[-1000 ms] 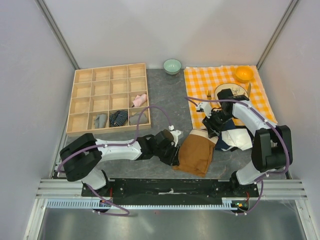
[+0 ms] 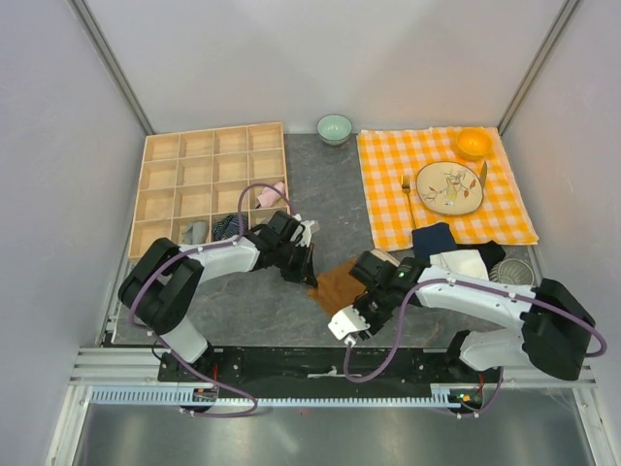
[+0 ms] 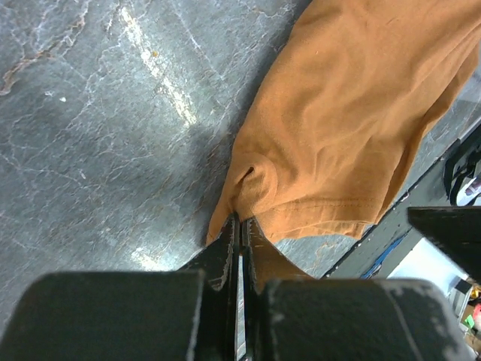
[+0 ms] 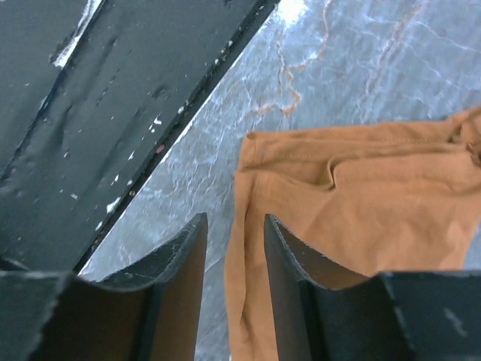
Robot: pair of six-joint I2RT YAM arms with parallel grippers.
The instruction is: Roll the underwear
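The brown underwear (image 2: 336, 288) lies unfolded and slanted on the grey stone table, part of it under the right arm. At its left corner my left gripper is shut, with bunched brown cloth pinched at its tips. My right gripper stands part open above the opposite side of the underwear (image 4: 301, 195). The garment's edge runs through the gap between its fingers, and neither finger visibly grips the cloth. The underwear's light waistband (image 2: 384, 257) is mostly covered by the right arm in the top view.
A wooden divided box (image 2: 210, 175) with several rolled cloths stands at the back left. A pile of dark and white cloths (image 2: 461, 262) lies to the right, by an orange checked mat (image 2: 388, 194) bearing a plate (image 2: 449, 188). The black table edge (image 2: 291, 364) runs close in front.
The underwear has shifted left along with my left gripper. My right arm has swung from the waistband and cloth pile toward the front, over the garment's near side.
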